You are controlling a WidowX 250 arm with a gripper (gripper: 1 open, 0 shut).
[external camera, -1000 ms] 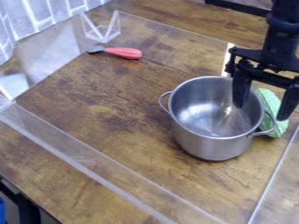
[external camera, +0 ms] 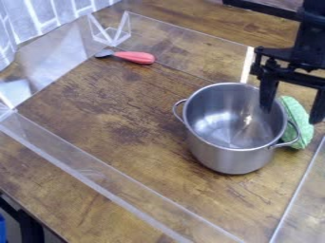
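A stainless steel pot with two side handles stands empty on the wooden table, right of centre. My black gripper hangs over its right side at the right edge of the view, fingers pointing down and spread apart, nothing seen between them. A green cloth lies behind the pot on the right, partly hidden by it.
A red-handled utensil lies at the back left. Clear plastic walls border the wooden tabletop, whose left and middle part is free. A white curtain is at the top left.
My gripper has moved a little to the right and slightly up over the last second. The pot and other objects have not moved.
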